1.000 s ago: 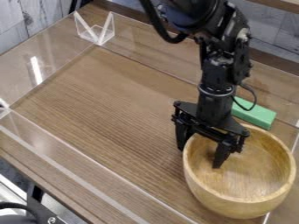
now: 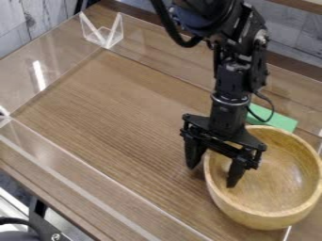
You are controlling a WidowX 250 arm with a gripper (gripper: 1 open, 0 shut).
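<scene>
My black gripper (image 2: 217, 162) reaches down from the top of the view to the left rim of a large tan bowl (image 2: 277, 179) at the lower right. One finger is at the outside of the rim and the other inside the bowl. Whether the fingers are closed on the rim is hard to tell.
A green object (image 2: 274, 120) lies behind the bowl on the right. A clear plastic piece (image 2: 104, 30) stands at the top left. The wooden table (image 2: 88, 132) is clear across its left and middle, with edges at the left and bottom.
The bowl has shifted slightly rightward and now looks more tilted or turned. My gripper has moved very little with it.
</scene>
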